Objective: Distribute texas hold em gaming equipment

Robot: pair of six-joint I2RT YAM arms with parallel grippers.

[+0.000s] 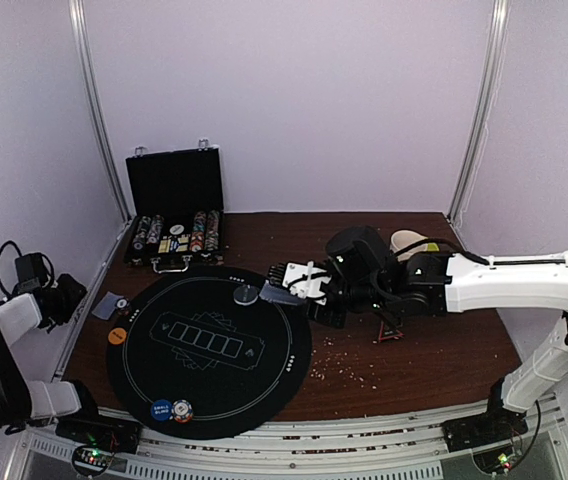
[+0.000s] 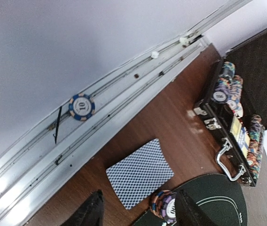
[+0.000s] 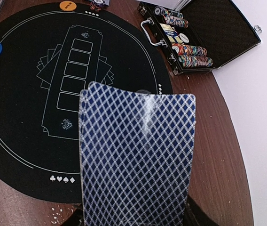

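My left gripper is open, its dark fingers apart at the bottom of the left wrist view with nothing held. Beyond them, blue-backed cards (image 2: 140, 174) lie on the wood beside a small stack of chips (image 2: 163, 205) at the mat's edge. The right gripper is shut on a blue-backed card deck (image 3: 136, 155), held above the black poker mat (image 3: 16, 117). In the top view this deck (image 1: 282, 294) sits over the mat's right side. An orange disc (image 1: 117, 336) and a small blind button (image 1: 161, 410) rest on the mat.
The open chip case (image 1: 176, 240) stands at the back left. A clear round disc (image 1: 245, 295) lies near the mat's right rim. One blue chip (image 2: 82, 107) lies on the metal rail. A white cup (image 1: 407, 241) stands behind the right arm; the back middle table is clear.
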